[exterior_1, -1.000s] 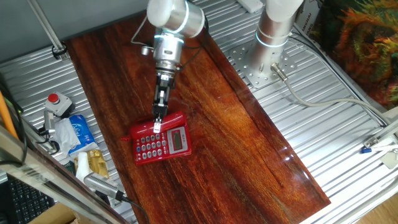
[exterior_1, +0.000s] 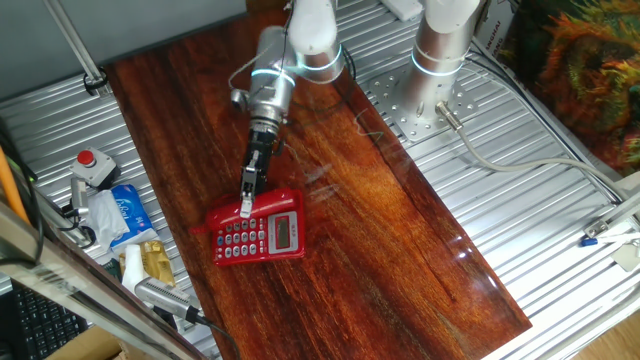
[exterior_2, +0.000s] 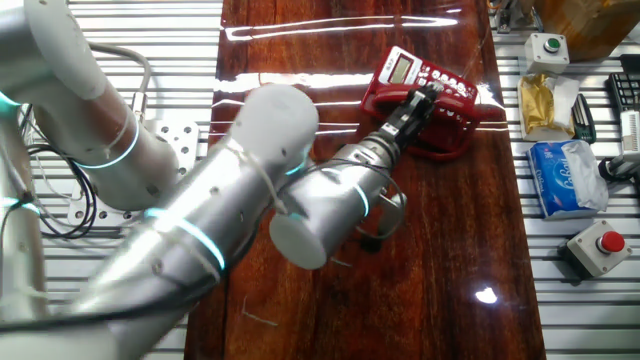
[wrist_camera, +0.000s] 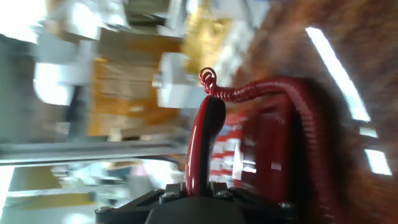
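Note:
A red desk telephone with a keypad and small display lies on the dark wooden board. Its red handset points away from my gripper in the wrist view, held between the shut fingers. From the handset's far end a coiled red cord loops to the right. Seen from above, my gripper reaches over the handset side of the phone. In the opposite exterior view, the gripper covers part of the handset. How far the handset stands clear of the phone cannot be told.
Beside the board's edge are a blue tissue pack, a gold packet and a red-button box. A wide stretch of the wooden board is bare.
The arm's upper links have swung right in the first exterior view, and the wrist has tilted. The gripper's tip has shifted slightly left and down; the phone has shifted slightly left.

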